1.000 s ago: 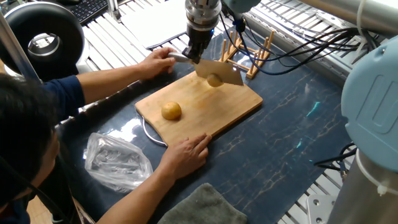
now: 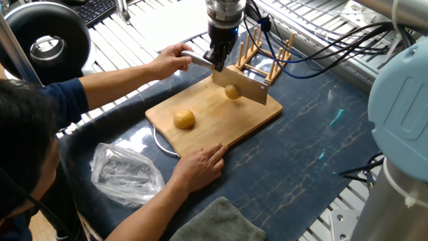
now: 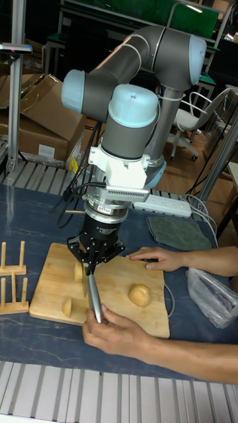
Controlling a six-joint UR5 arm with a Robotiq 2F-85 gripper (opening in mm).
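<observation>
A cleaver (image 2: pixel 244 88) stands tilted over the wooden cutting board (image 2: pixel 221 127). My gripper (image 2: pixel 217 61) is shut on it where handle and blade meet, though the blade hides part of the contact. A person's hand (image 2: pixel 171 61) also grasps the handle (image 3: pixel 96 299). Against the near face of the blade, in exterior view 1, a cut potato piece (image 2: pixel 232 92) shows. Exterior view 3 has a potato slice (image 3: pixel 78 272) standing beside the blade and another piece (image 3: pixel 67 307) near the board's edge. One round potato (image 2: pixel 184 119) rests apart from the blade.
The person's other hand (image 2: pixel 200 166) presses on the board's edge. A wooden peg rack (image 2: pixel 267 60) stands just beyond the board. A clear plastic bag (image 2: pixel 126 174) and a grey-green cloth (image 2: pixel 221 221) lie nearby. Dark tabletop (image 2: pixel 307 147) to the right is bare.
My gripper and the cleaver have shifted to the right and slightly toward the near side in exterior view 1, with the person's hand still on the handle. The round potato has stayed put.
</observation>
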